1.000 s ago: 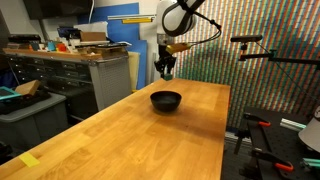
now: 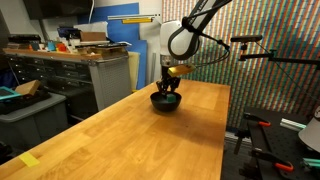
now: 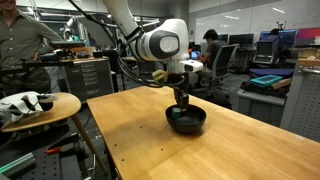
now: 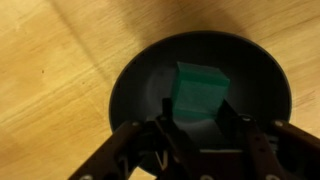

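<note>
A black bowl (image 2: 166,103) stands on the wooden table, and exterior view 2 shows it too (image 3: 186,121). My gripper points down into it, shut on a small green block (image 4: 200,88). In the wrist view the block is between the fingertips, over the bowl's dark inside. Exterior view 2 shows the green block (image 3: 177,112) within the bowl's rim, below the gripper (image 3: 182,104). Whether the block touches the bowl's bottom, I cannot tell.
Around the bowl the wooden table (image 2: 120,135) is clear. A yellow strip (image 2: 29,159) lies at its near left corner. Beyond the table are shelves, a blue bin (image 3: 267,81) and desks.
The gripper has come down with the green block, from above the bowl to inside its rim. The bowl stays in place.
</note>
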